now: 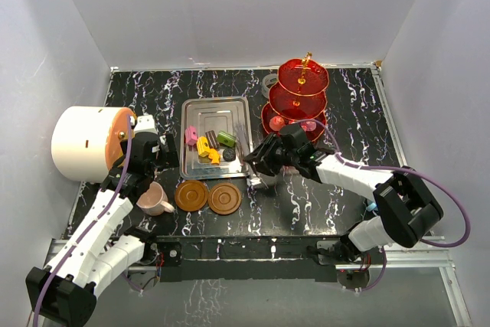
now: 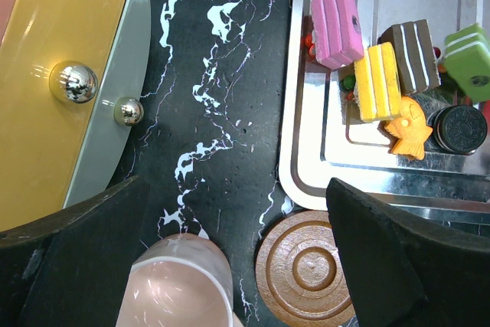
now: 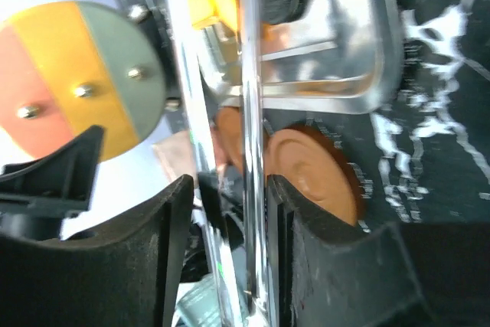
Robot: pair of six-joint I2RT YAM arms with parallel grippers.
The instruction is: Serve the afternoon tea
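Note:
Long silver tongs [image 3: 251, 97] stand between the fingers of my right gripper, at the right edge of the metal tray [image 1: 191, 112]; the two arms are slightly apart. In the left wrist view the tray holds a pink cake [image 2: 337, 27], a yellow cake [image 2: 377, 82], a brown cake [image 2: 411, 53], a green cake [image 2: 468, 59], a fish-shaped biscuit [image 2: 409, 128] and a dark round biscuit [image 2: 460, 129]. No treat shows between the tongs. My left gripper is open and empty, above the pink mug [image 2: 180, 285] and bare tabletop.
A red three-tier stand [image 1: 297, 105] rises behind my right gripper, round pink pieces on its lowest tier. Two brown coasters [image 1: 191, 195] lie in front of the tray. At left sits a large white cylinder [image 1: 80, 143]. The table is clear at the far right.

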